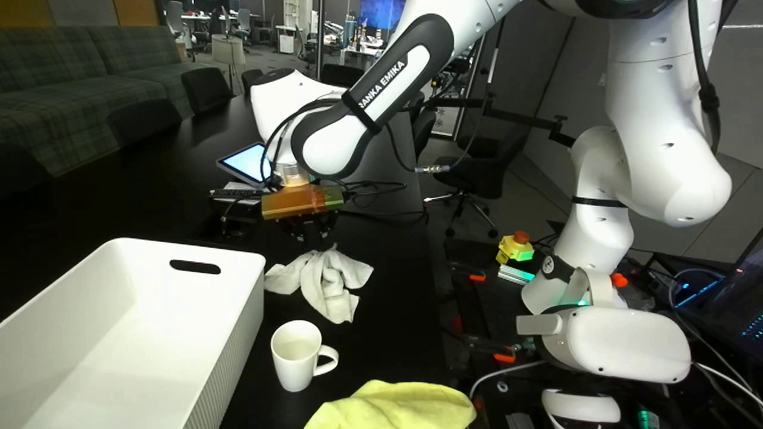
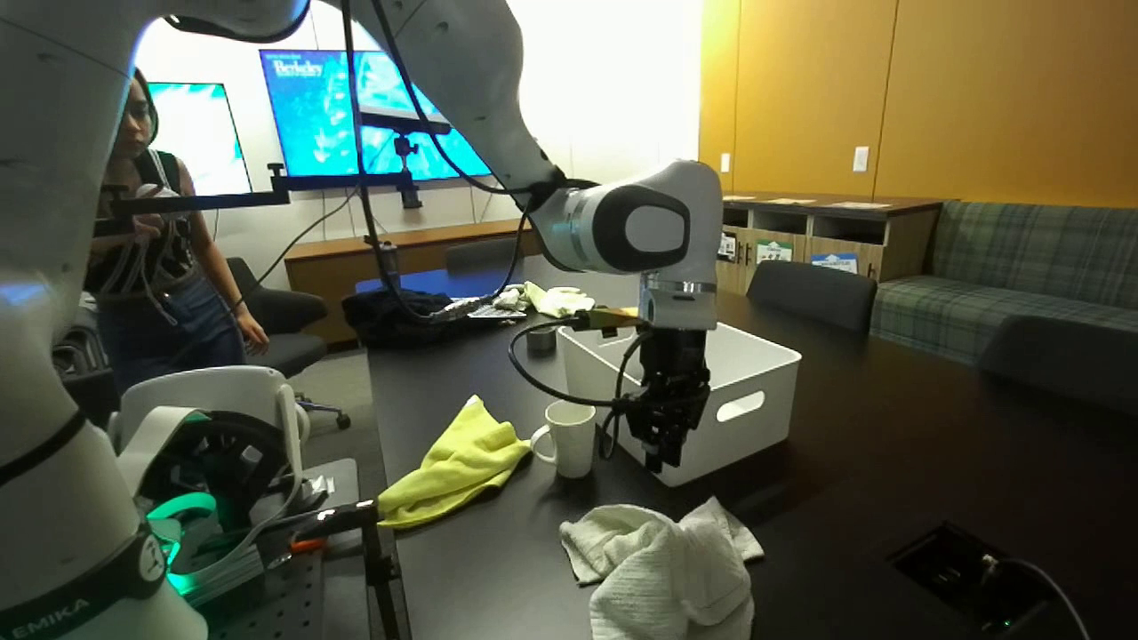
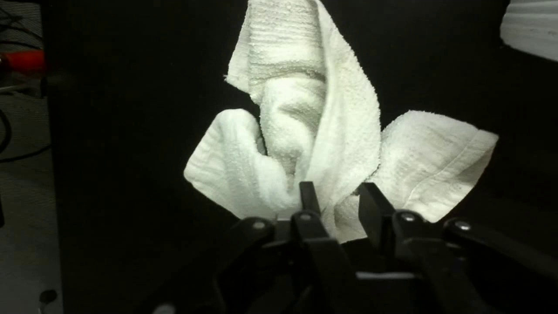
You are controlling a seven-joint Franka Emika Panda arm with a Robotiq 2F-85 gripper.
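A crumpled white towel (image 1: 323, 279) lies on the dark table beside the white bin (image 1: 239, 325). Just above and behind it in exterior view 1 is my gripper (image 1: 315, 242). The wrist view shows the gripper part open, its two black fingertips (image 3: 308, 194) apart, with folds of the towel (image 3: 345, 120) spread out beneath and beyond them. In exterior view 2 the gripper (image 2: 661, 460) is above the table, with a gap to the towel (image 2: 672, 576). Whether a fingertip still brushes the cloth cannot be told.
A white mug (image 1: 294, 357) stands upright beside the bin, and a yellow cloth (image 1: 393, 407) lies near it. Behind the gripper are a tablet (image 1: 247, 163) and a remote (image 1: 236, 193). The bin's visible floor is bare.
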